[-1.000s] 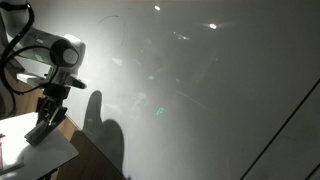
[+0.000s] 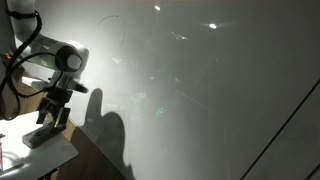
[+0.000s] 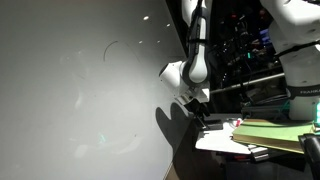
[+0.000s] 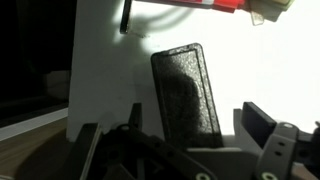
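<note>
A dark, oblong block with a fuzzy top, like a board eraser (image 4: 184,90), lies on a white surface (image 4: 115,75). In the wrist view my gripper is open, with one fingertip on each side of the block's near part and nothing clamped. Exterior view 1 shows the gripper (image 2: 54,117) low over the dark block (image 2: 38,137) at lower left. From the other side, the gripper (image 3: 201,117) also points down at the white surface; the block is hard to make out there.
A red marker-like object (image 4: 210,3) lies beyond the block, with a thin black stick (image 4: 126,16) beside it. A large whiteboard (image 2: 190,90) fills most of exterior view 1. A greenish board (image 3: 275,133) stands near the white surface's right side.
My gripper has come down a little and shifted slightly right, closer to the block. The block appears to stay in place.
</note>
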